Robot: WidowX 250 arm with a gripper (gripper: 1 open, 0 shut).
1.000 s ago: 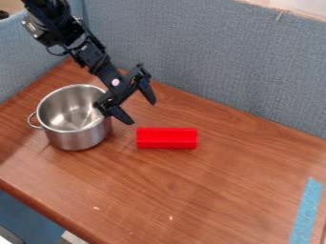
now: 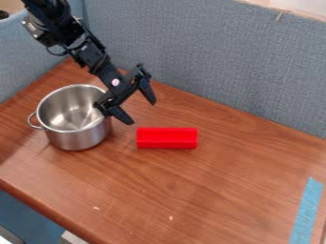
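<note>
A steel pot (image 2: 71,133) with side handles stands on the wooden table at the left. A red block (image 2: 167,138) lies to its right, apart from it. My black gripper (image 2: 114,106) is over the pot's right rim, angled down; whether its fingers hold the rim or are empty is too small to tell.
A blue strip (image 2: 306,212) lies at the table's right edge. Grey padded walls (image 2: 235,57) stand behind. The front of the wooden table (image 2: 178,195) is clear.
</note>
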